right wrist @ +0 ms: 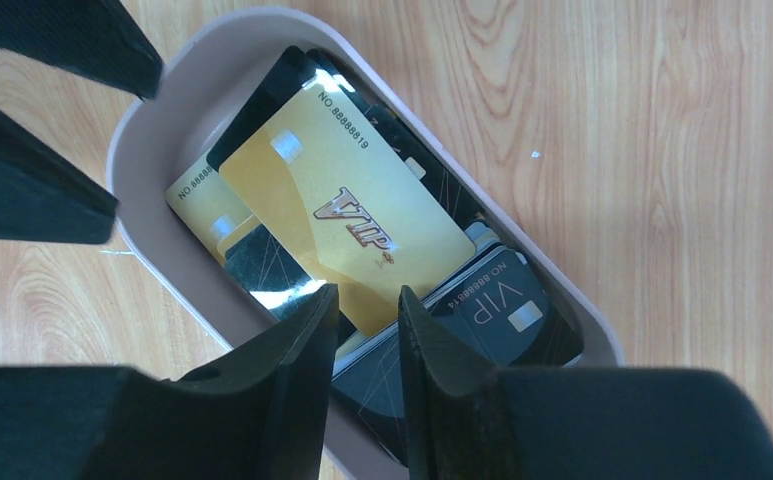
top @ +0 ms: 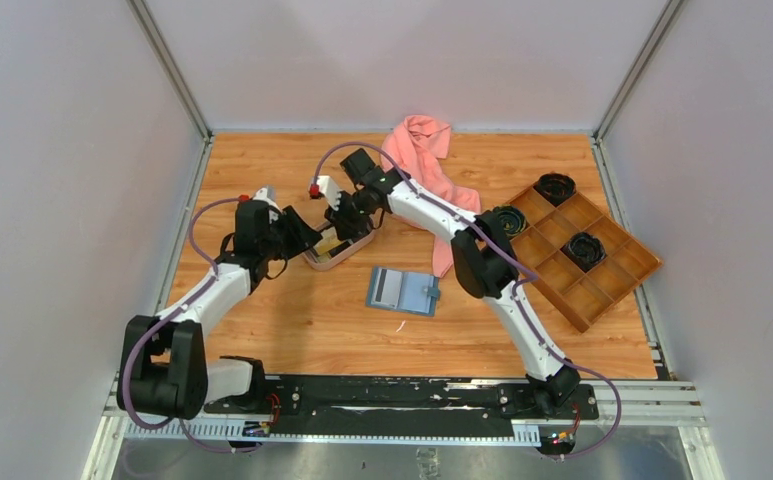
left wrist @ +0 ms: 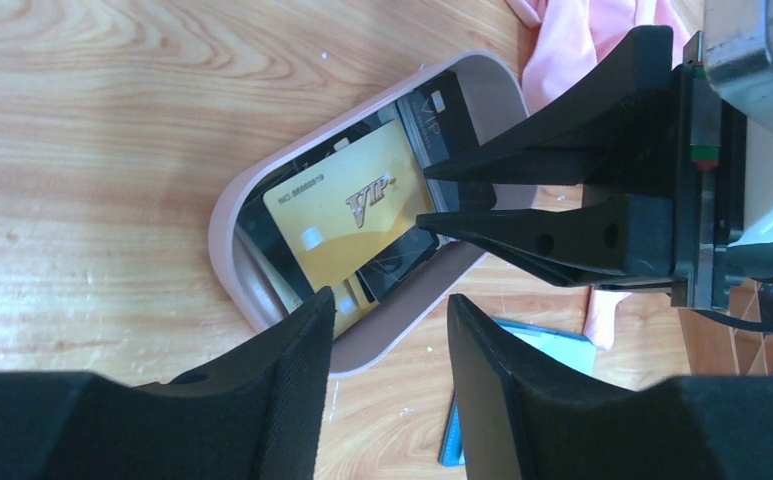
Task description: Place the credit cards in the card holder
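Note:
In the top view, the pink tray [top: 340,262] holds the cards. A gold VIP card [left wrist: 347,205] lies uppermost on several black and gold cards, with a black VIP card [right wrist: 497,305] at one end. My left gripper is open at the tray's left end, nothing between its fingers. My right gripper reaches in above the cards, its fingertips a little apart over the black card and the gold card's edge; whether anything is pinched there cannot be seen. The blue card holder [top: 403,290] lies spread flat in front of the tray.
A pink cloth [top: 424,165] lies behind the right arm. The wooden divided box [top: 584,258] with black coils stands at the right. A small white scrap [top: 400,325] lies near the holder. The front left of the table is clear.

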